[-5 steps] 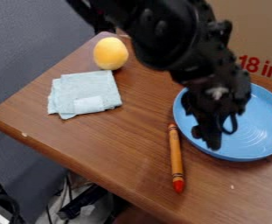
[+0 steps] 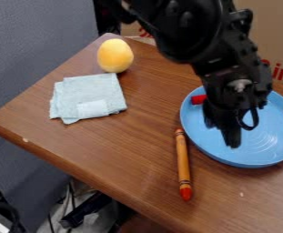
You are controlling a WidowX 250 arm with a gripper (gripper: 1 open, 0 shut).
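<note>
My gripper point(image 2: 227, 129) points down over the blue plate point(image 2: 259, 148) at the right, its black fingers low over the plate's left half; whether they are open or shut is hard to make out. A small red object point(image 2: 198, 99) shows at the plate's upper left, partly behind the gripper. An orange crayon point(image 2: 183, 166) lies on the table left of the plate.
A yellow round object point(image 2: 115, 55) and a folded pale cloth point(image 2: 86, 96) rest on the upper left of the wooden table point(image 2: 107, 155). A cardboard box stands behind the plate. The table's front left is clear.
Since one second ago the gripper has shifted a little to the right over the plate, and the red object has come into view beside it.
</note>
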